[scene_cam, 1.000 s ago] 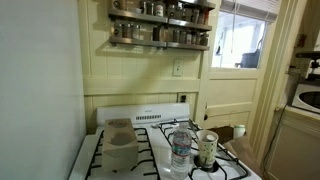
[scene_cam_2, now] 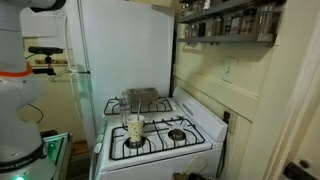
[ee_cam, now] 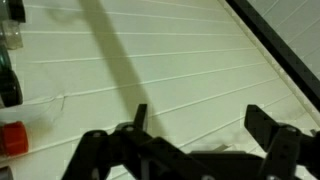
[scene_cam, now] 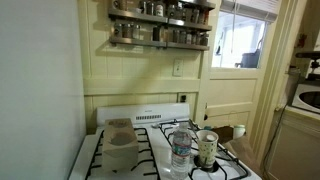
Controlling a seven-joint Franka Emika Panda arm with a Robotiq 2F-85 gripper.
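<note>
My gripper stands open in the wrist view, its dark fingers wide apart with nothing between them. Behind them is a pale panelled wall (ee_cam: 150,55). On the white stove (scene_cam: 150,113) stand a tan box (scene_cam: 120,148) at the left, a clear water bottle (scene_cam: 181,152) in the middle and a patterned cup (scene_cam: 207,150) to its right. The second exterior view shows the same cup (scene_cam_2: 135,129) on the burner grates, and the white arm (scene_cam_2: 32,125) at the left edge. I cannot make out the gripper in either exterior view.
Spice shelves (scene_cam: 160,18) full of jars hang on the wall above the stove. Jars with dark and red lids (ee_cam: 14,138) line the left of the wrist view. A microwave (scene_cam: 306,97) is at the far right, and a tall white panel (scene_cam: 40,90) flanks the stove.
</note>
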